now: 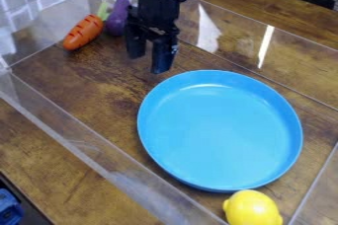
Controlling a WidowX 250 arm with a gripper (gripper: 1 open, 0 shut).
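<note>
A black robot arm reaches down from the top of the view, its gripper low over the wooden surface, open, above and left of a large blue plate. Behind the arm, at the upper left, are an orange carrot, a purple eggplant partly hidden by the arm, and a green item. I cannot see anything held between the fingers.
A yellow lemon-like object sits at the bottom right. A blue object is at the lower left corner. Clear walls edge the left side. The wood left of the plate and at the upper right is clear.
</note>
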